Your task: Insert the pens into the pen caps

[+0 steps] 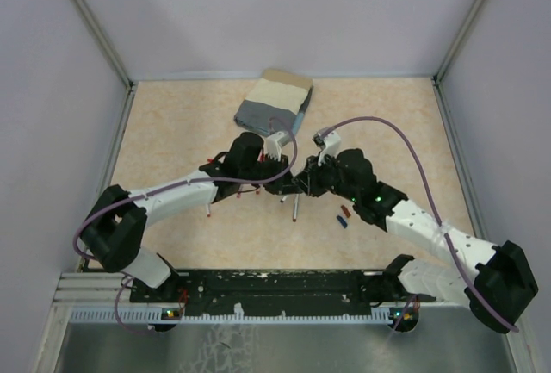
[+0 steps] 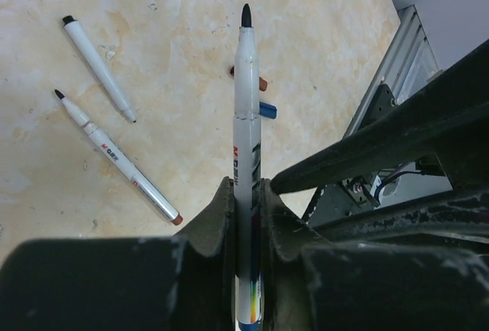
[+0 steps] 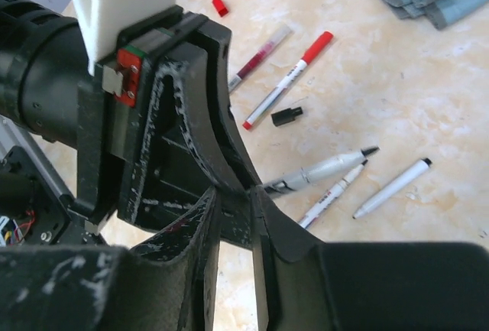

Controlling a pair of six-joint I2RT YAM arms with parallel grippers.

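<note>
In the left wrist view, a white pen (image 2: 247, 151) with a dark bare tip and a blue end stands between the fingers of my left gripper, which is shut on it. Loose on the table lie a blue cap (image 2: 267, 110) and a brown cap (image 2: 263, 84); from above, the blue cap (image 1: 342, 221) is just below the brown cap (image 1: 345, 211). My right gripper is open, nothing between its fingers, close beside the left one. A black cap (image 3: 286, 115) lies near a red-capped pen (image 3: 289, 80).
Another white pen (image 3: 392, 188) and a brown-ended pen (image 2: 121, 161) lie near the grippers. A red cap (image 3: 219, 4) is farther off. Folded cloth (image 1: 274, 102) lies at the back. The table's right side is mostly clear.
</note>
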